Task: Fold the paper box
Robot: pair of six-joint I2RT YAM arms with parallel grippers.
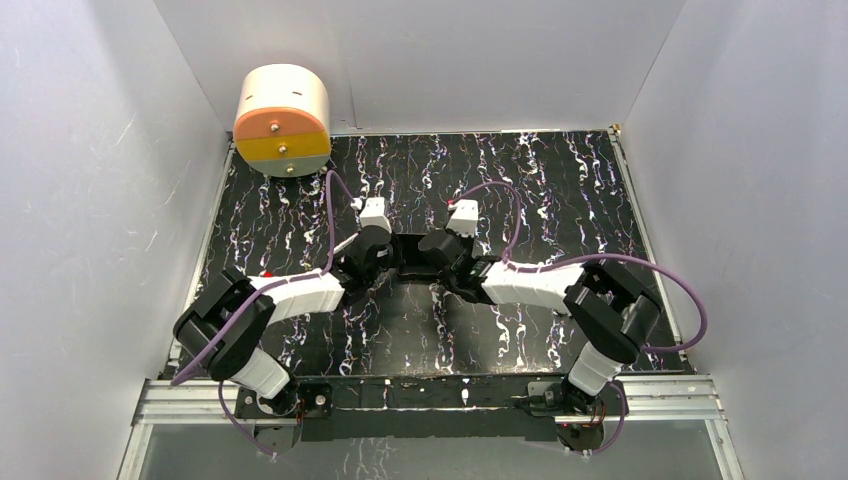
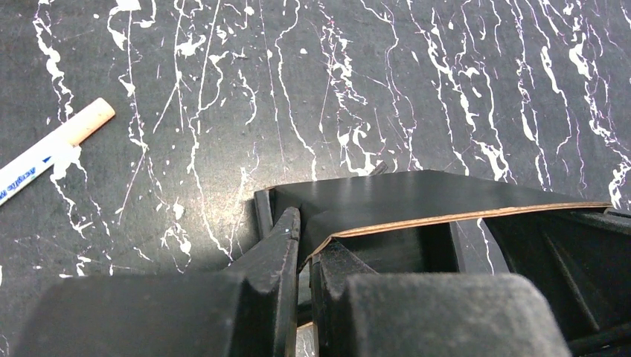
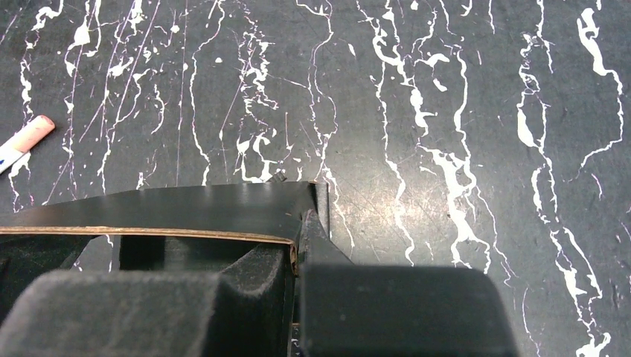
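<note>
The black paper box (image 1: 415,256) sits near the table's middle between my two arms, its top open. In the left wrist view a black panel with a brown cut edge (image 2: 439,195) spans the box, leaning over its opening. My left gripper is shut on the left end of that panel. At the opposite end, my right gripper is shut on the same panel (image 3: 201,210), close to the corner. Both grippers hide part of the box's side walls, and its near side is mostly covered in the wrist views.
A white marker with an orange-pink end (image 2: 56,149) lies on the table to the left. The rounded drawer cabinet (image 1: 283,122) stands at the back left. Bare black marbled table (image 1: 570,200) extends to the right and behind the box.
</note>
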